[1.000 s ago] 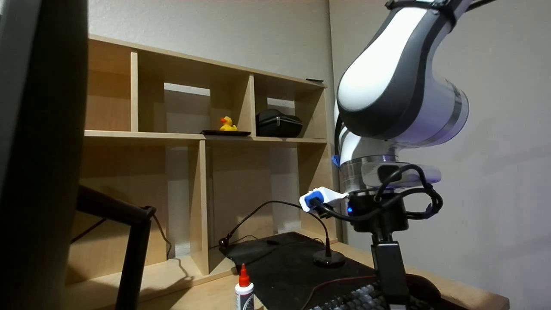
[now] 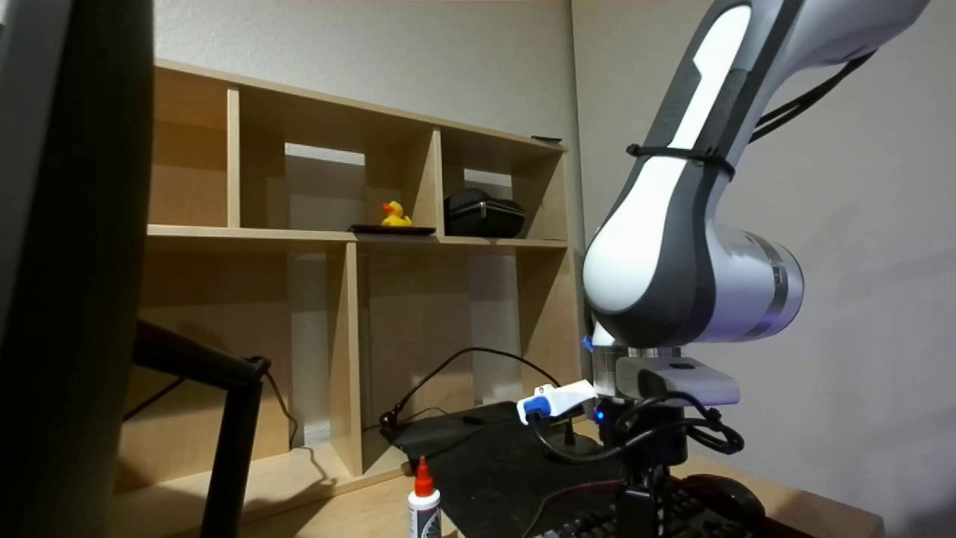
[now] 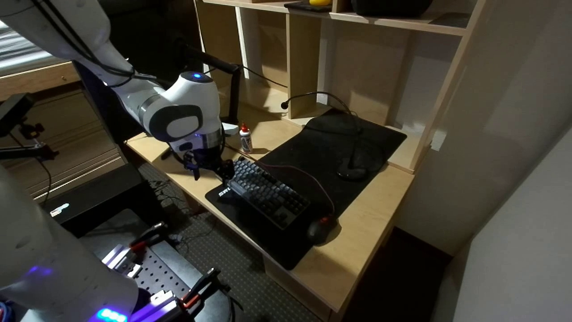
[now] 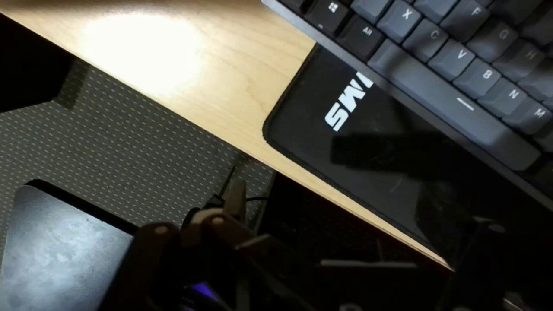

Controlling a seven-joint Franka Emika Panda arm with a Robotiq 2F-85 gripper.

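Observation:
My gripper (image 3: 210, 179) hangs low over the near left part of the desk, by the left end of the keyboard (image 3: 268, 190). Its fingers stand apart in exterior view 2, with nothing seen between them. In the wrist view one dark finger (image 4: 236, 202) shows at lower centre over the floor; the other side blends into the dark lower right. The keyboard's space bar (image 4: 456, 101) and letter keys fill the upper right there. It lies on a black desk mat (image 4: 306, 122) with white lettering. In exterior view 1 the fingertips are hard to make out against the keyboard.
A white bottle with a red cap (image 3: 246, 140) stands behind the keyboard. A mouse (image 3: 320, 230) with a red cable lies at its right end. Farther back stands a gooseneck microphone (image 3: 351, 169). A shelf (image 2: 394, 237) holds a yellow duck (image 2: 395, 215) and black case (image 2: 484, 214).
In exterior view 1 the arm has come down and slightly left, bringing the gripper nearer the keyboard. The microphone's base is now largely hidden behind it. Bottle, duck and case have not moved.

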